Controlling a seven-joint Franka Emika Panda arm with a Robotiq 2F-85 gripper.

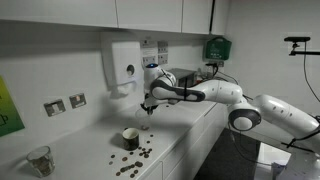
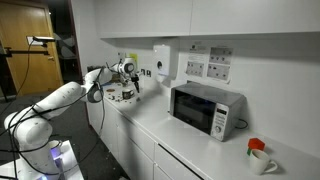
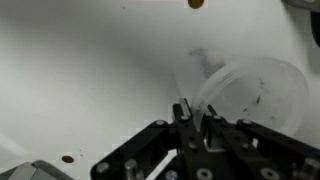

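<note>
A clear, see-through cup [image 3: 265, 92] is in the wrist view, with my gripper shut on its near rim or wall. In exterior view 1 my gripper [image 1: 149, 103] points down over the counter, and the faint cup [image 1: 144, 119] shows just below it. Whether the cup's base touches the counter cannot be made out. Exterior view 2 shows the arm's gripper end [image 2: 130, 75] small and far off, at the counter's far end.
A dark-sided, pale-rimmed container [image 1: 131, 140] stands on the counter close by, with several small brown pieces [image 1: 140, 158] scattered near it. A grey cup [image 1: 41, 160] stands further left. A microwave [image 2: 207, 108] and a white mug [image 2: 259, 162] occupy the other end.
</note>
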